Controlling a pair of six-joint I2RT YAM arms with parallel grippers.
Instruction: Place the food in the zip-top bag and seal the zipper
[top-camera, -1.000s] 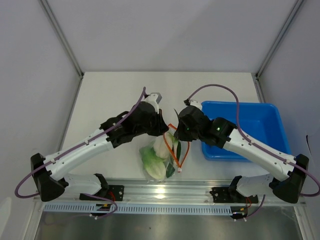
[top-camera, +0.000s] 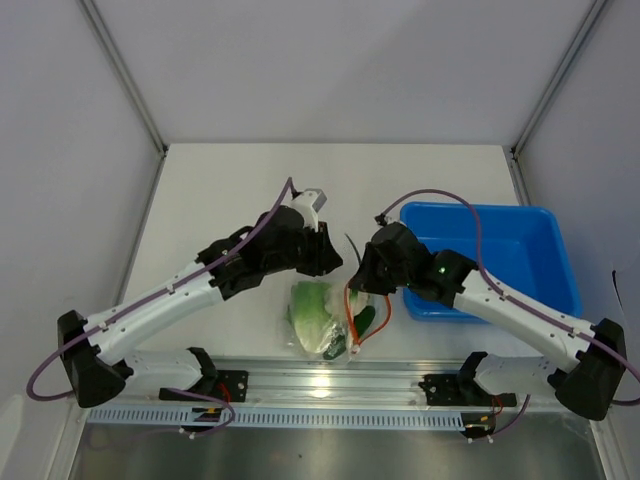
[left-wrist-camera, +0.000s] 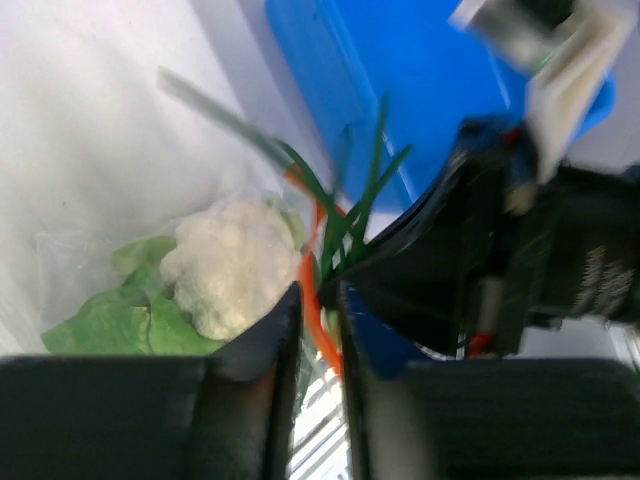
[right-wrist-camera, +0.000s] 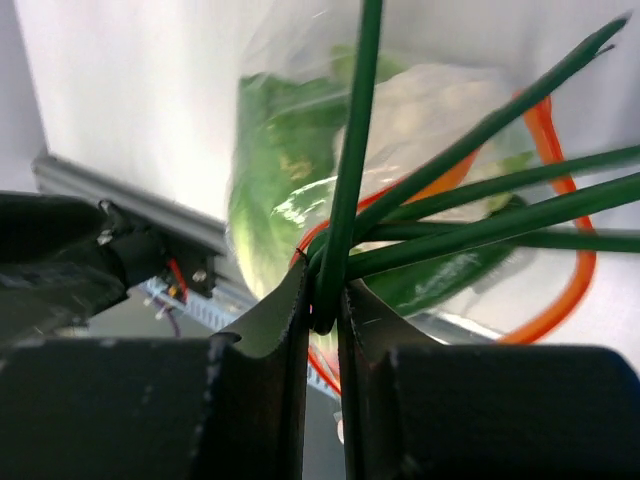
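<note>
A clear bag with an orange zipper lies at the table's front middle, holding green lettuce, white cauliflower and a dark green vegetable. My right gripper is shut on several long green stalks at the bag's mouth. My left gripper hangs above and left of the bag; in its wrist view the fingers are dark and blurred, with nothing seen held, and I cannot tell how far apart they are.
A blue bin sits on the right, close beside the bag. The white table is clear at the back and left. A metal rail runs along the front edge.
My right gripper has moved slightly right and toward the front since about a second ago. My left gripper has shifted a little right and forward. The bag and its zipper have shifted with them.
</note>
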